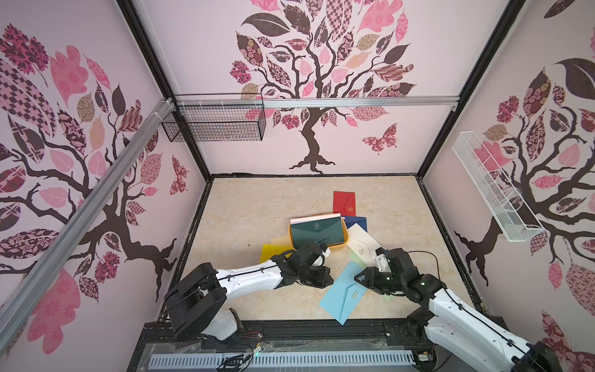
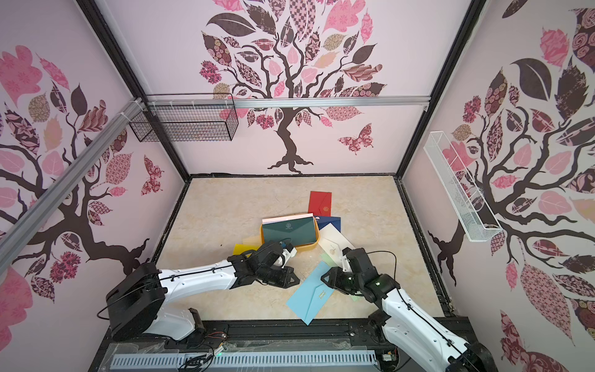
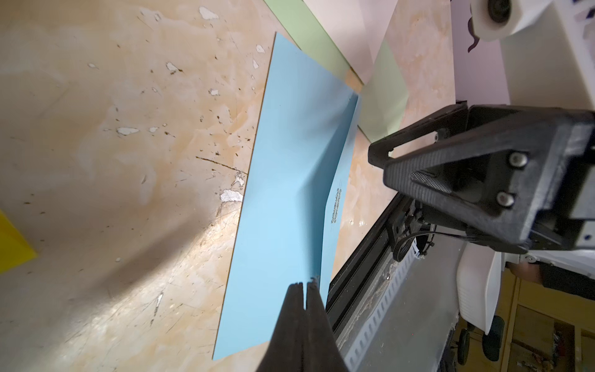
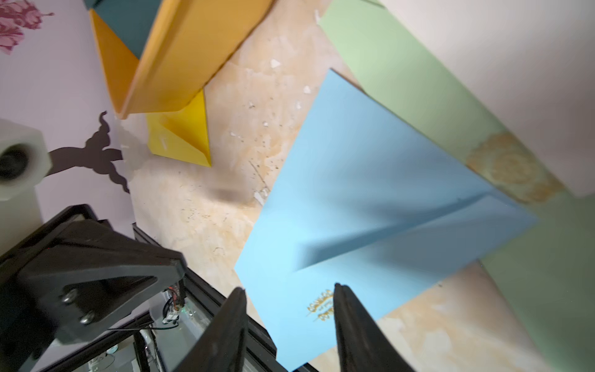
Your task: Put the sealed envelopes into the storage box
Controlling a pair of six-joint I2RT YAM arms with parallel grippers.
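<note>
A light blue envelope (image 1: 339, 299) lies slanted on the table between my two arms, its flap (image 3: 334, 214) partly raised. My left gripper is shut with nothing showing between its fingers; in its wrist view the tips overlap the envelope's lower end. My right gripper stands open over the envelope's flap side, a gold mark showing between its fingers. Whether either one touches the paper, I cannot tell. Behind the arms sits the yellow-orange storage box (image 4: 179, 55), with a dark green envelope (image 1: 316, 232) and a pale one (image 1: 315, 219) standing in it.
Red (image 1: 344, 202), navy (image 1: 356, 222), cream (image 1: 362, 243) and pale green (image 4: 409, 86) envelopes lie to the right of the box, partly overlapping. A yellow envelope (image 1: 272, 251) lies at its left. The table's back left is clear.
</note>
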